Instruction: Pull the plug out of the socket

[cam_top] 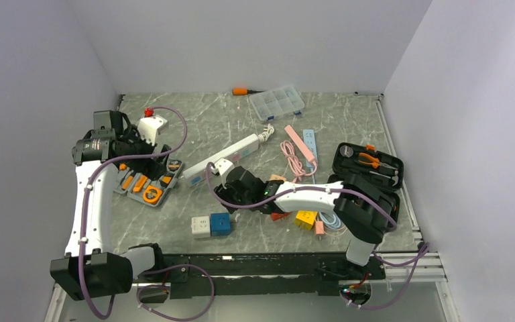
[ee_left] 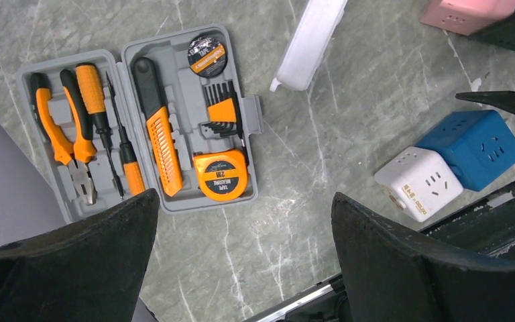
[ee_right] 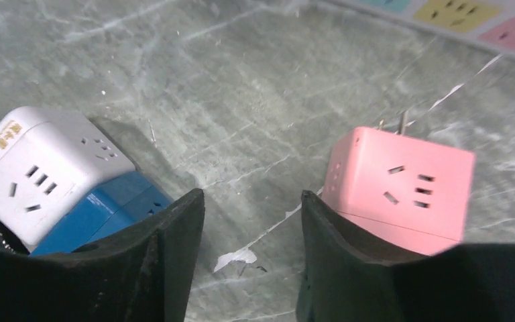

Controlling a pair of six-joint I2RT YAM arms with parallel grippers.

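Note:
The white socket cube (cam_top: 201, 227) and blue socket cube (cam_top: 220, 224) sit side by side near the front edge, touching. The white cube (ee_right: 37, 171) and blue cube (ee_right: 117, 201) appear at left in the right wrist view. A pink cube (ee_right: 402, 184) with metal prongs lies at right there, just beyond one finger. My right gripper is open between the blue and pink cubes, with only bare table between its fingers. Far left, my left gripper stands open near the tool case, holding nothing.
A long white power strip (cam_top: 231, 155) lies behind the right gripper. The grey tool case (ee_left: 248, 201) is by the left arm. Red (cam_top: 279, 216) and yellow (cam_top: 306, 219) cubes sit under or beside the right arm. A black tool case (cam_top: 369, 166) is far right.

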